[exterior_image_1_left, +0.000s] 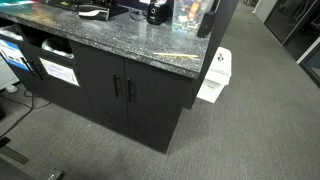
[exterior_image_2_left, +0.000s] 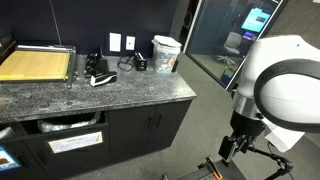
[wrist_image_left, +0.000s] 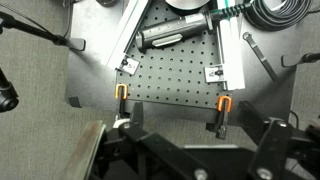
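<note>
Seen from the wrist, my gripper stands open with its dark fingers spread wide, and nothing shows between them. Below it lies a perforated metal plate (wrist_image_left: 173, 75) with pale rails at its sides. Orange clamps (wrist_image_left: 121, 92) sit at the plate's near edge. A grey and black cylindrical tool (wrist_image_left: 172, 33) lies across the far part of the plate. The white arm (exterior_image_2_left: 285, 85) fills the right of exterior view 2; its gripper cannot be clearly made out there.
A coiled cable (wrist_image_left: 280, 10) lies at the plate's upper right. The counter (exterior_image_2_left: 95, 95) bears a wooden tray (exterior_image_2_left: 35, 66), dark items (exterior_image_2_left: 100, 68), a black holder (exterior_image_2_left: 139, 62) and a clear lidded tub (exterior_image_2_left: 166, 54). A thin pale stick (exterior_image_1_left: 176, 55) lies near the counter's edge. Bare speckled countertop surrounds it.
</note>
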